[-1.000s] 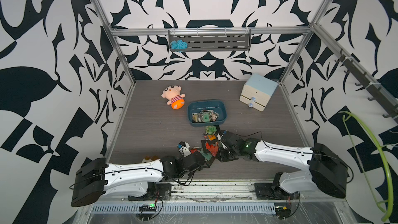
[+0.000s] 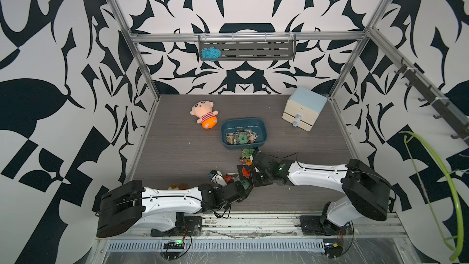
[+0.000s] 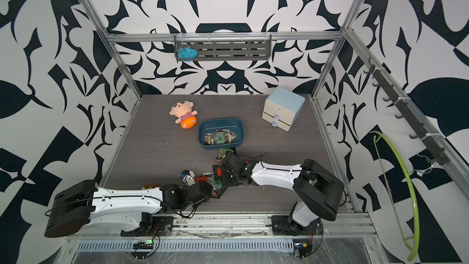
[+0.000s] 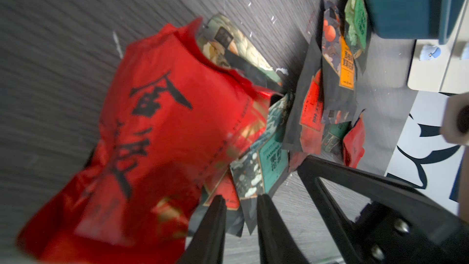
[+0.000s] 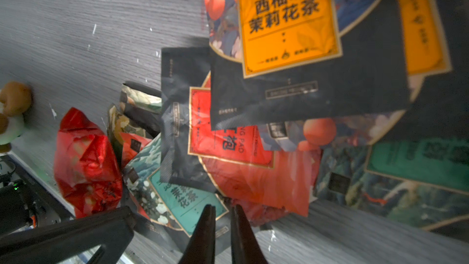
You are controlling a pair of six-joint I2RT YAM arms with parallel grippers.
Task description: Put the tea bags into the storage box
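A blue-green storage box [image 2: 243, 145] at the table's centre holds several tea bags [image 2: 242, 137]. In front of it lies an overlapping pile: a crumpled red bag [image 4: 171, 117], an orange-label bag [image 5: 290, 29], a red-label bag [image 5: 232, 151] and green ones. My left gripper is low over the red bag's side of the pile, fingers partly apart, nothing clearly between them. My right gripper hangs over the pile near a teal-label bag [image 5: 185, 200], its fingertips a little apart, with nothing seen held. Both arms partly hide the pile in the top views.
A plush doll [image 2: 203, 114] lies left of the box; a small drawer cabinet [image 2: 303, 109] stands back right. A wall shelf [image 2: 254, 49] holds a blue bundle. Small brown objects [image 5: 14, 100] lie left of the pile. The back and left table are mostly clear.
Both arms have moved inward: my left gripper slightly rightward and forward to the pile, my right gripper leftward over it. The box and surrounding objects are unchanged.
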